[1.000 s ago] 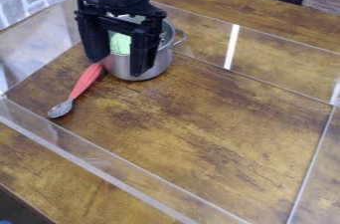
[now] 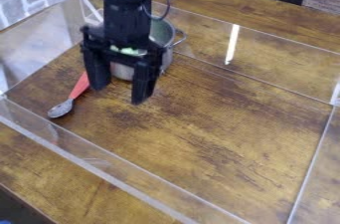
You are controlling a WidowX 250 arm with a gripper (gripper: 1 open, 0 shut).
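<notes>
My black gripper (image 2: 115, 81) hangs in the left-centre of the camera view, its two fingers spread apart and pointing down, low over the wooden table in front of a metal pot. The pot (image 2: 153, 62) is partly hidden behind the gripper and arm, with something light green inside. A spoon with a red handle (image 2: 79, 88) lies on the table to the left of the gripper, its metal head (image 2: 60, 110) toward the front left. The gripper is slightly blurred; nothing shows between its fingers.
The wooden table (image 2: 226, 148) is bare across the right and front. Clear panels or edges border the area on the left, front and right. A dark strip sits at the back right.
The gripper has moved down toward the front of the table and turned somewhat, uncovering less of the table below it. The pot and spoon look unmoved.
</notes>
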